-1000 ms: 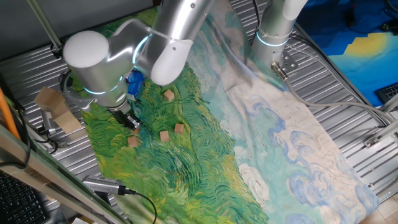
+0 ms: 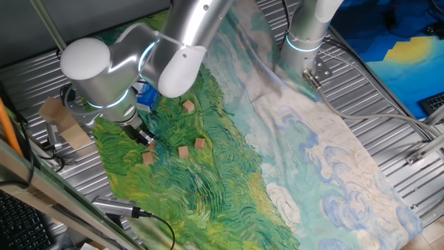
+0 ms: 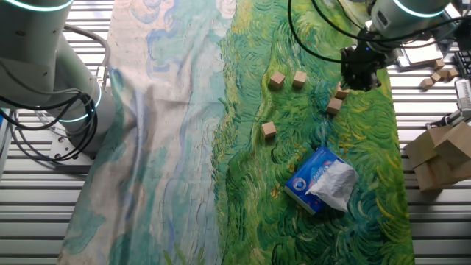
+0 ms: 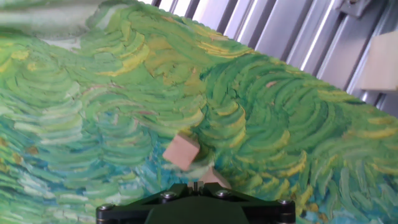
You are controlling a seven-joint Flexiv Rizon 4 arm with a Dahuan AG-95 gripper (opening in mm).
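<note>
Several small plain wooden cubes lie on the green part of the painted cloth. My gripper point(image 2: 148, 139) is at the left of that group in exterior view 1. In the wrist view my gripper looks shut, its fingertips together, with nothing visible between them. Just past the tips is a wooden cube point(image 4: 214, 177), partly hidden by the gripper. Beside it sits another cube point(image 4: 181, 151), fully in sight. Exterior view 2 has this pair close together, one cube point(image 3: 341, 92) by the gripper and the other cube point(image 3: 334, 106) touching or nearly touching it. Three more cubes point(image 3: 268, 130) lie apart.
A blue tissue pack point(image 3: 313, 180) lies on the cloth point(image 3: 184, 184). Cardboard boxes point(image 3: 441, 154) stand off the cloth on the slatted table. My own arm's base point(image 2: 305, 42) is opposite the cardboard boxes. The pale half of the cloth is clear.
Over the last second the arm's wrist has swung a little to the left in exterior view 1, the gripper tilting with it while its tip stays near the same cubes. The cubes have not visibly moved.
</note>
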